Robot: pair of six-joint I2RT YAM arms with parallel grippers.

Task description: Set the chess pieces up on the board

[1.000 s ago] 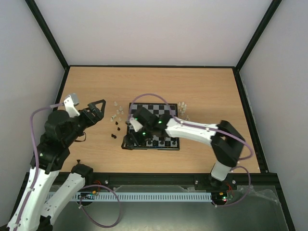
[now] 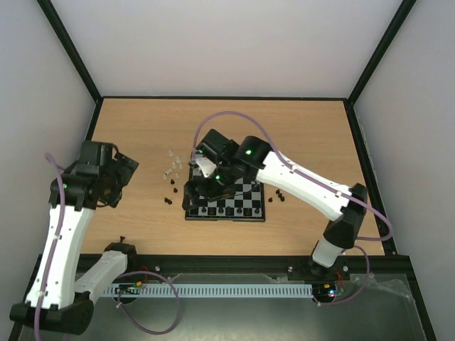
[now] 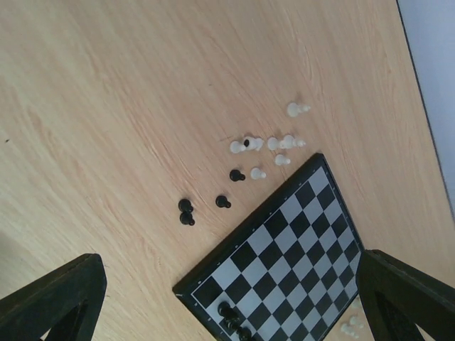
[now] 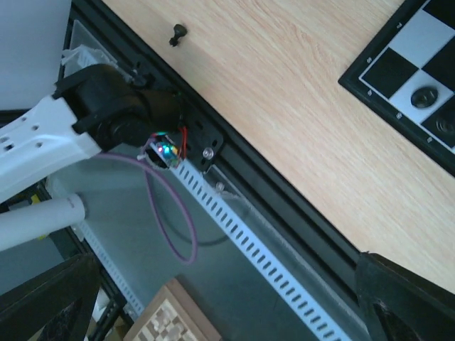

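Note:
The black-and-white chessboard [image 2: 225, 217] lies mid-table, partly covered by my right arm in the top view. Dark pieces [image 2: 239, 211] line its near edge. Off the board's left side are several white pieces [image 3: 274, 143] and several black pieces [image 3: 186, 212]. My right gripper [image 2: 190, 197] hangs over the board's left part, open and empty; the right wrist view shows a board corner with a dark piece [image 4: 424, 97] on it. To the left of the loose pieces, my left gripper is raised, open, with nothing between its fingers.
A few dark pieces [image 2: 280, 195] lie right of the board. One black piece [image 4: 178, 33] stands by itself near the table's front left edge. Bare wood spreads across the table's back and right.
My right gripper's arm is now higher. The left arm has drawn back left and its gripper has turned downward.

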